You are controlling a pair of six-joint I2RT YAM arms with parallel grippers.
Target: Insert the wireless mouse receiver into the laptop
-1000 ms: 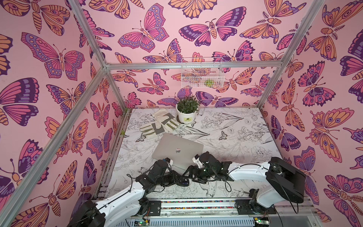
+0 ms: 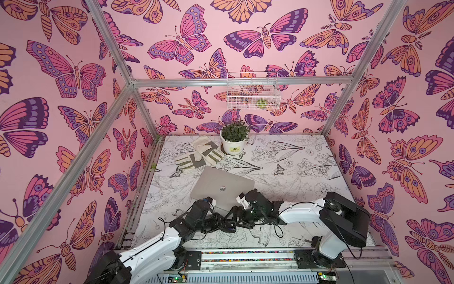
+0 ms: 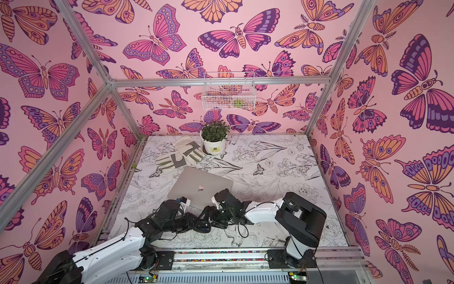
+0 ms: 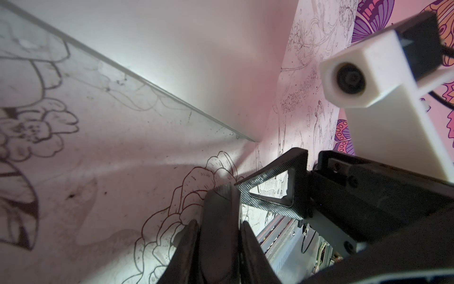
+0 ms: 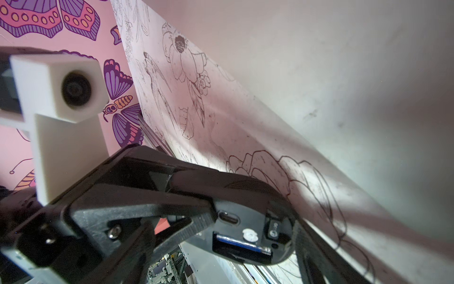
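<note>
A black mouse (image 2: pixel 229 227) is held above the table's front part, with my left gripper shut on it. Its underside (image 5: pixel 236 213) faces the right wrist view, showing an uncovered battery bay with a blue battery (image 5: pixel 243 244). Beside the battery sits a small dark piece (image 5: pixel 273 229) in a recess; whether it is the receiver I cannot tell. My right gripper is open, its fingers (image 5: pixel 312 253) appearing either side of the mouse's end; contact cannot be told. Behind both grippers lies the closed silver laptop (image 2: pixel 221 185), its near edge partly covered by the arms.
Striped work gloves (image 2: pixel 202 153) and a white-potted plant (image 2: pixel 233 142) stand behind the laptop. A wire basket (image 2: pixel 253 98) hangs on the back wall. The right side of the table (image 2: pixel 302 170) is clear. Both arms are very close together at the front.
My right gripper has moved left towards the mouse, its forearm swinging left too. The left arm, the mouse and the laptop stay where they were.
</note>
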